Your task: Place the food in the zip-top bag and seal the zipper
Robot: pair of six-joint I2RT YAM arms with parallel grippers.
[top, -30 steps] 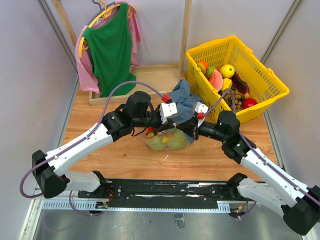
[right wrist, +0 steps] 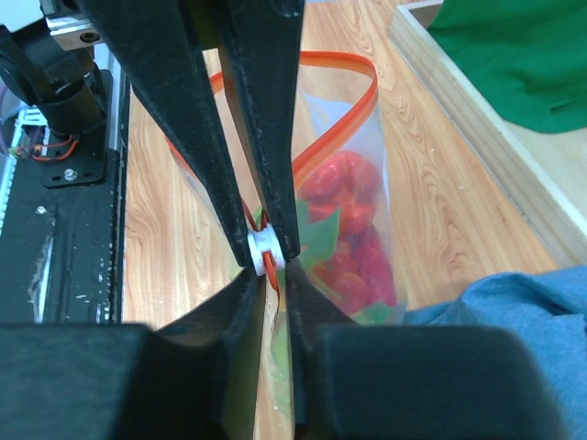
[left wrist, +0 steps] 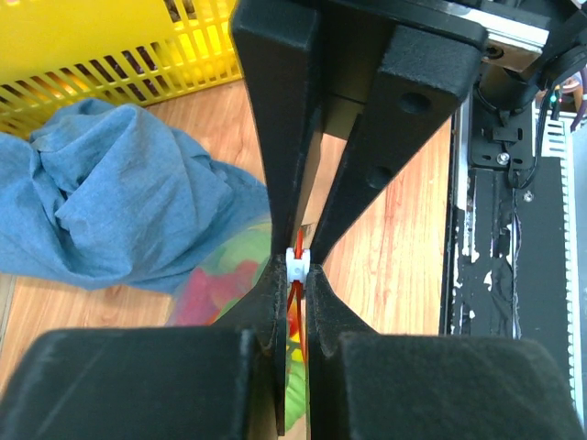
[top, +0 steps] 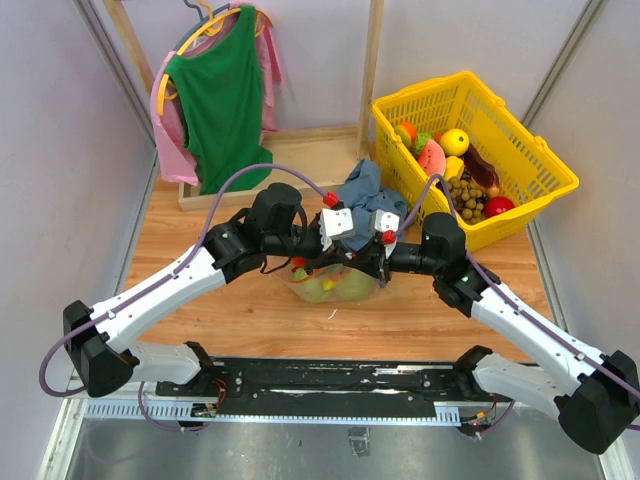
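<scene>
A clear bag [right wrist: 316,275] with an orange zip strip [right wrist: 353,60] stands on the table, holding red and green food [right wrist: 344,192]. Seen from above, both arms cover its mouth, and some of the food [top: 352,285] shows below them. The white zipper slider [left wrist: 297,266] sits between the fingertips of my left gripper, which is shut on it. Close against it from the other side, my right gripper has its fingers on either side of the orange strip beside the slider. Whether they grip it is unclear.
Beside the bag lies crumpled blue cloth [top: 370,205]. A yellow basket [top: 540,180] of toy food stands at the back right. Green and pink garments hang over a wooden tray [top: 320,155] at the back. The table's front part is clear.
My right gripper has shifted left in the top view, closing in on the left gripper at the bag's mouth. The left arm and bag look nearly unmoved.
</scene>
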